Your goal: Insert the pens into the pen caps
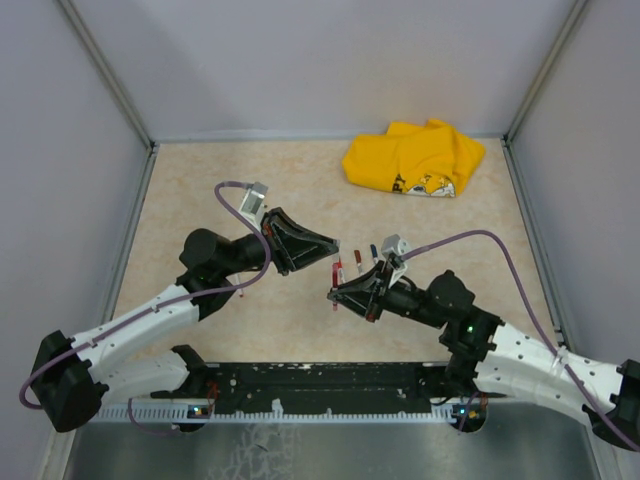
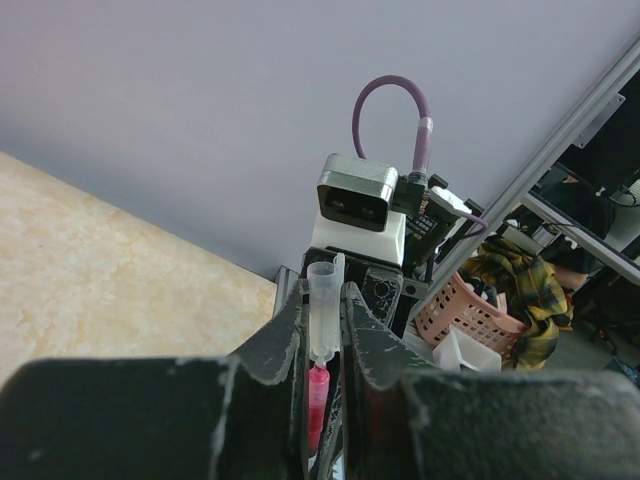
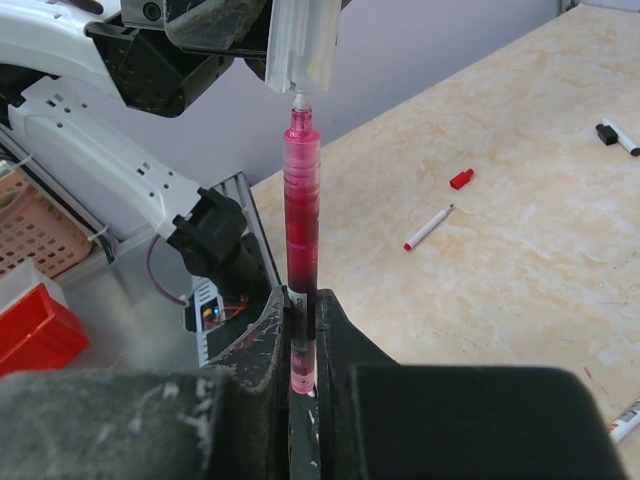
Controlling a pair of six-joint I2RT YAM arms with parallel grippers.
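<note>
A clear pen cap (image 2: 323,315) stands upright in my left gripper, which is shut on it. In the right wrist view this cap (image 3: 303,45) is at the top, its opening facing down. Below it, my right gripper is shut on a translucent red pen (image 3: 301,200) held upright, its pale tip pointing up. The tip is right at the cap's lower edge; whether it is inside the opening I cannot tell. From above, the red pen (image 1: 335,272) shows between my left gripper (image 1: 336,247) and my right gripper (image 1: 334,293).
On the table lie a white-and-red pen (image 3: 428,228), a small red cap (image 3: 461,179), a black cap (image 3: 607,133) and further pens. A yellow cloth bag (image 1: 412,160) covers the back right. Table space at the back left is clear.
</note>
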